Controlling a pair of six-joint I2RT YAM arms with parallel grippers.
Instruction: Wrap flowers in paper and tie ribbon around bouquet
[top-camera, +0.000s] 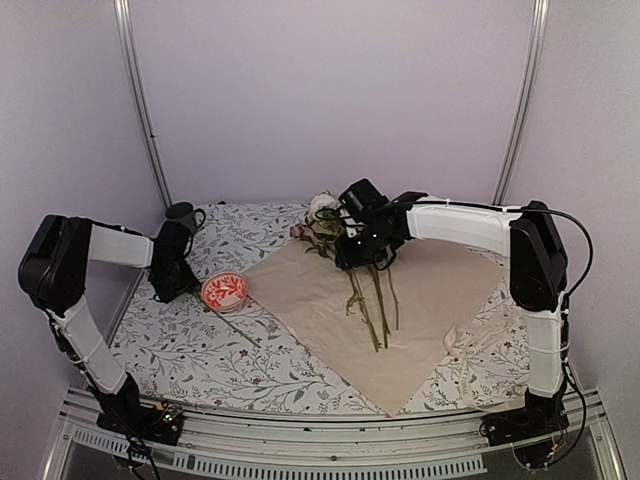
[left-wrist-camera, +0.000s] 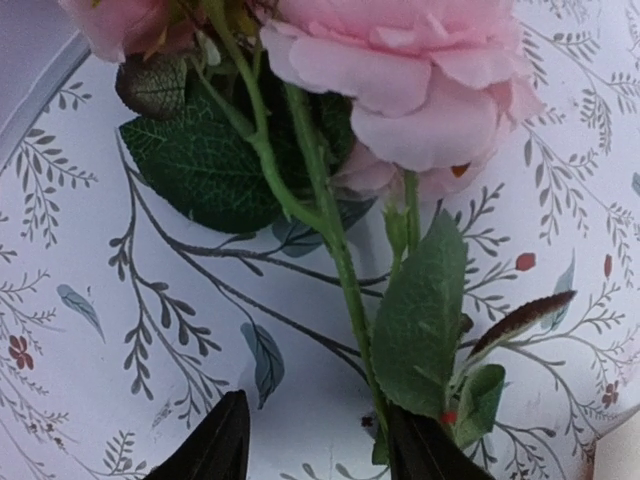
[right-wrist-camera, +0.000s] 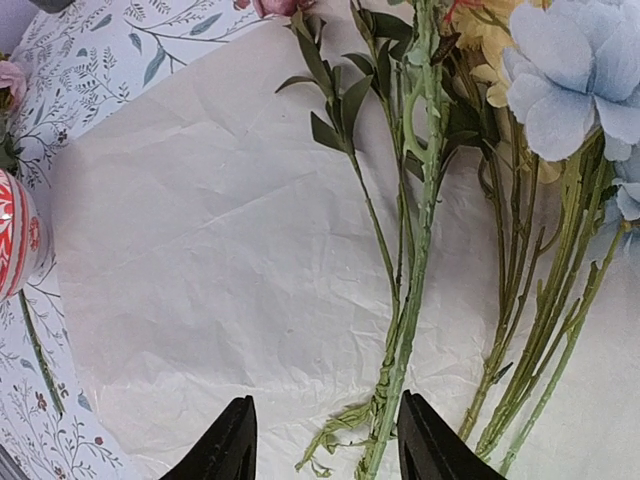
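Note:
A pink fake flower (left-wrist-camera: 400, 90) with dark green leaves fills the top of the left wrist view; its green stem (left-wrist-camera: 345, 270) runs down to the inner side of one finger. My left gripper is low over it; bare cloth shows between the fingertips, and whether they pinch the stem is unclear. In the top view that stem (top-camera: 230, 325) slants out past the bowl. My right gripper is open above the brown wrapping paper (right-wrist-camera: 220, 270), with green stems (right-wrist-camera: 405, 340) running beneath, close to its right finger. Blue flowers (right-wrist-camera: 565, 85) lie farther right.
A red-and-white bowl (top-camera: 224, 291) stands beside the left gripper, with a dark mug (top-camera: 183, 214) behind it. Pale ribbon (top-camera: 463, 360) lies loose at the paper's right. The front left of the patterned cloth (top-camera: 200, 375) is clear.

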